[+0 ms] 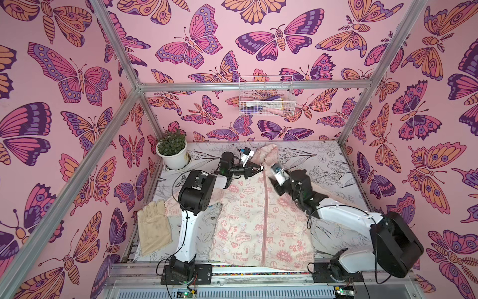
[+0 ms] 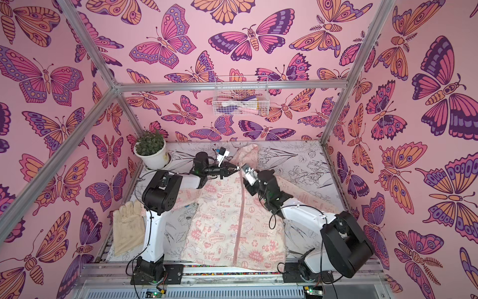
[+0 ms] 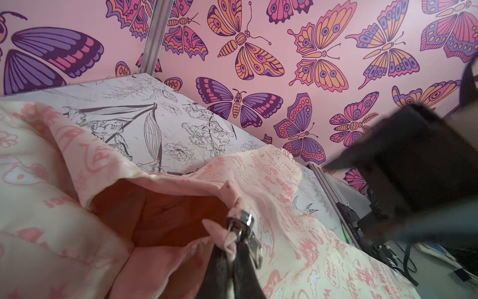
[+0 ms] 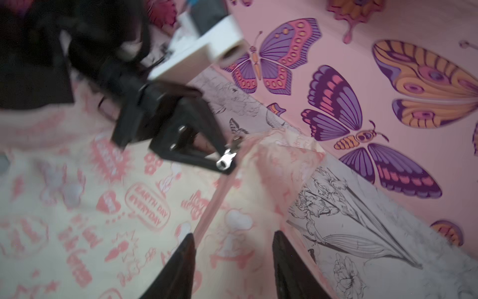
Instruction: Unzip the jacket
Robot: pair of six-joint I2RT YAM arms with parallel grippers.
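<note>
A cream jacket (image 1: 242,219) printed in pinkish red lies flat, its pink zip line (image 1: 265,219) running straight down the middle with both sides together. At its collar my left gripper is shut on a small fold of pink cloth. Right beside those fingers sits the silver zip slider, its pull hanging down; the same shiny metal shows at the left fingertips in the right wrist view. My right gripper is open, fingers apart with nothing clearly between them, above the jacket's upper right part. That view is blurred.
Beige gloves (image 1: 154,226) lie at the left table edge, and a potted plant (image 1: 172,149) stands in the back left corner. A wire basket (image 1: 267,102) hangs on the back wall. Bare table shows at the back right.
</note>
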